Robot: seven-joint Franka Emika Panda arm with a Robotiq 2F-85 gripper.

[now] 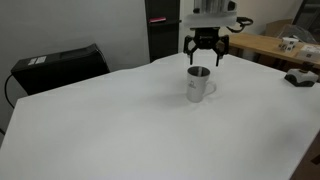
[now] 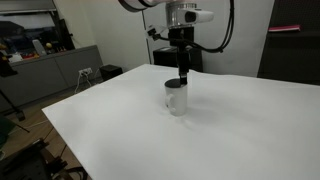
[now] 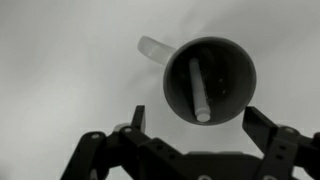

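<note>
A white mug point(image 1: 196, 87) with a dark inside stands upright on the white table. Inside it a pale stick-like thing, perhaps a marker point(image 3: 199, 92), leans against the wall, its near end close to the rim. Above the mug and slightly behind it in exterior view 1, my black gripper point(image 1: 205, 60) points down. In the wrist view the gripper's fingers point(image 3: 138, 119) are spread wide at the lower edge, with the mug's mouth beyond them and nothing between. The mug's handle point(image 3: 155, 49) points to the upper left there.
Wide stretches of the white table point(image 1: 100, 130) are bare around the mug. A black box-shaped device point(image 1: 60, 68) sits at the far left edge. Small items lie on a wooden table point(image 1: 262, 46) at the back right.
</note>
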